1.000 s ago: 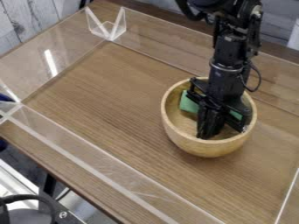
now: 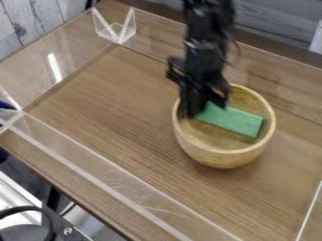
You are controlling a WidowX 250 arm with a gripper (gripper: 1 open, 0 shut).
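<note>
A tan round bowl (image 2: 214,148) sits on the right of the wooden table, holding a green block (image 2: 231,120). The dark gripper (image 2: 195,94) is blurred over the bowl's back left part; its fingertips are too smeared to tell how they stand or whether anything is between them.
A clear plastic piece (image 2: 115,28) stands at the back left. The middle and left of the table are clear. A black cable or hose (image 2: 32,215) is at the lower left.
The gripper has moved left and up within the bowl area, out from over the green block, which now shows more plainly.
</note>
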